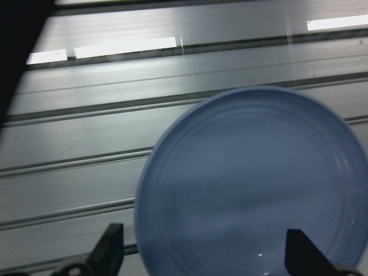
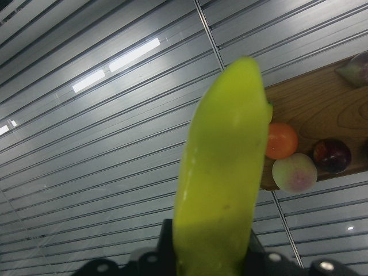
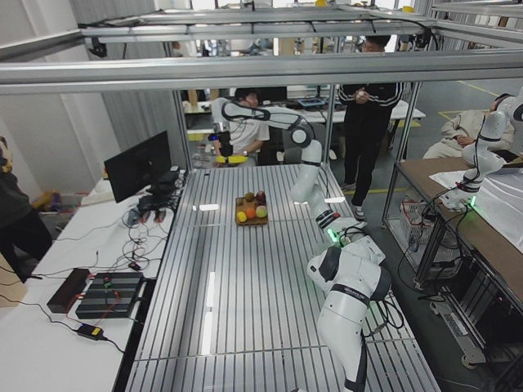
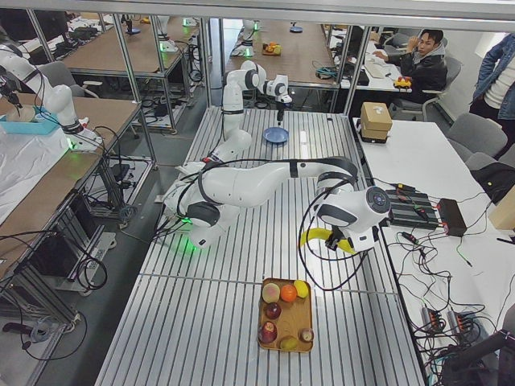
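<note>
A yellow banana (image 2: 218,167) is in my right gripper (image 4: 336,241), which is shut on it and holds it above the slatted table; it also shows at the far end in the camera left view. A wooden tray (image 4: 283,318) holds several fruits, among them an orange (image 2: 281,140), a peach (image 2: 294,172) and a dark plum (image 2: 331,155). A blue plate (image 4: 275,137) lies at the other end of the table. My left gripper stands open over the plate (image 1: 247,178), nothing seen between its fingers.
The slatted table (image 3: 229,302) has free room around the tray and plate. A white side table (image 3: 73,343) with power boxes, cables and a monitor (image 3: 139,167) runs alongside. Frame posts and beams enclose the workspace, and people stand or sit nearby.
</note>
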